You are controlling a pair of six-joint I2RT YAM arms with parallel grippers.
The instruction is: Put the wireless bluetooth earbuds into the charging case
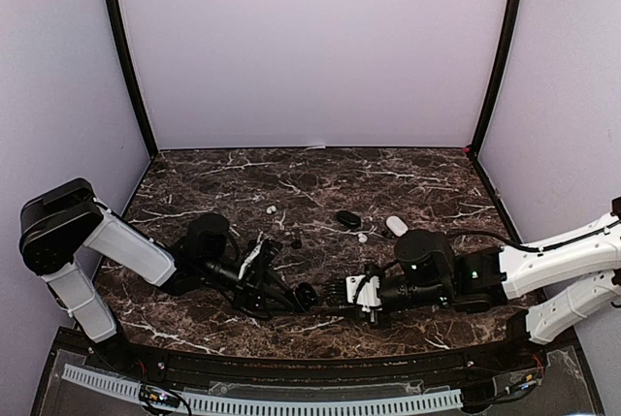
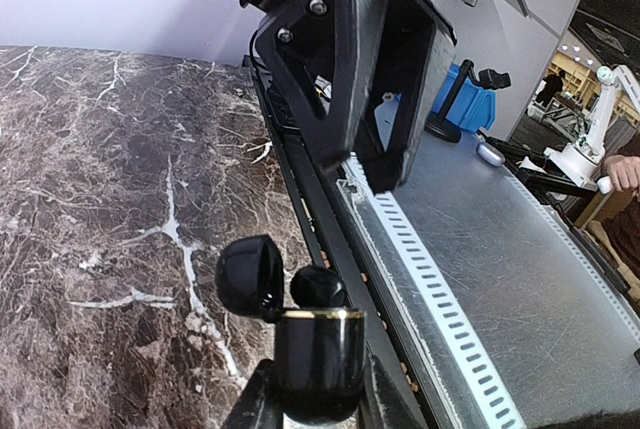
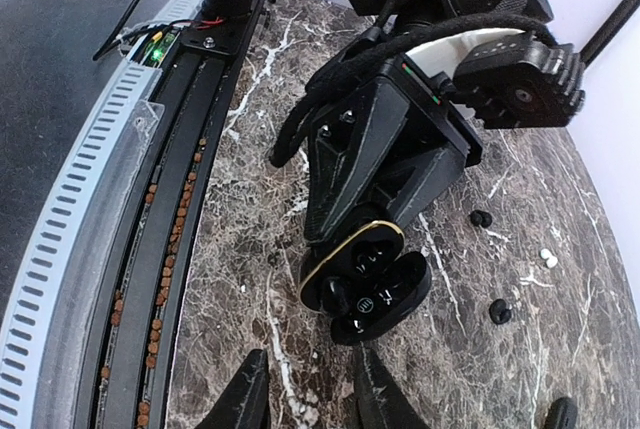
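Note:
An open black charging case point(image 1: 307, 295) is held by my left gripper point(image 1: 296, 298) near the front of the marble table; in the right wrist view the case point(image 3: 380, 304) shows a gold rim and a dark piece at its left compartment, too dark to tell if it is seated. In the left wrist view the case point(image 2: 318, 369) sits between the shut fingers. My right gripper stands open just right of the case, with nothing visible between its fingers.
A black case point(image 1: 347, 217), a white case point(image 1: 396, 225) and small white and black pieces point(image 3: 500, 311) lie farther back on the table point(image 1: 223, 183). The metal rail point(image 1: 262, 400) runs along the front edge.

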